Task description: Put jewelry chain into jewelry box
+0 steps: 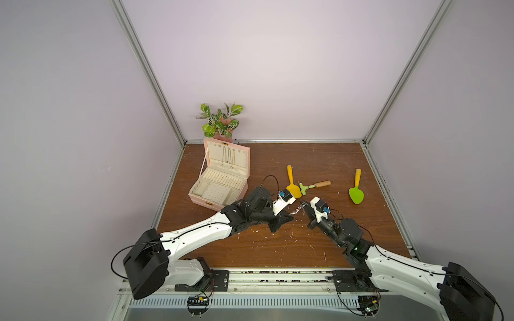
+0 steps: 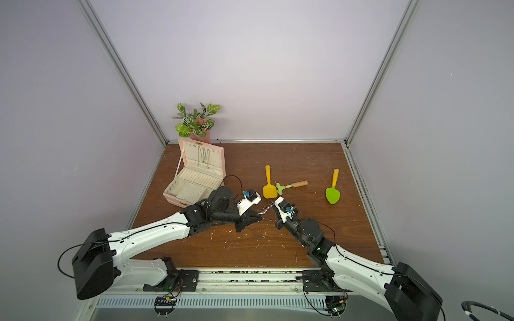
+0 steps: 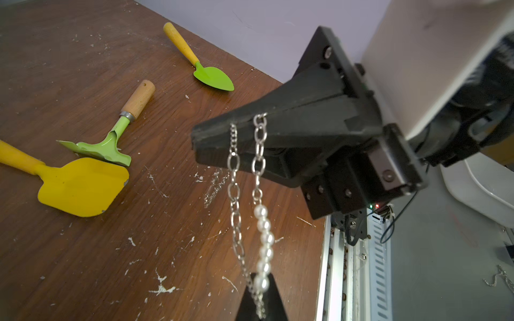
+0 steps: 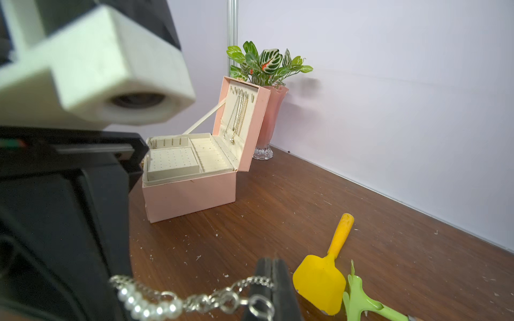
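A silver jewelry chain with white pearl beads is stretched between my two grippers above the table. My right gripper is shut on one end, with links and a ring showing beside its fingertips. At the bottom of the left wrist view, my left gripper is shut on the chain's pearl end. In the top left view the chain spans the short gap between left and right grippers. The pink jewelry box stands with its lid raised, cream compartments exposed and several necklaces hanging inside the lid.
A yellow shovel, a green rake with a wooden handle and a green trowel lie on the table. The potted plant stands behind the box. Bare wood surrounds the tools.
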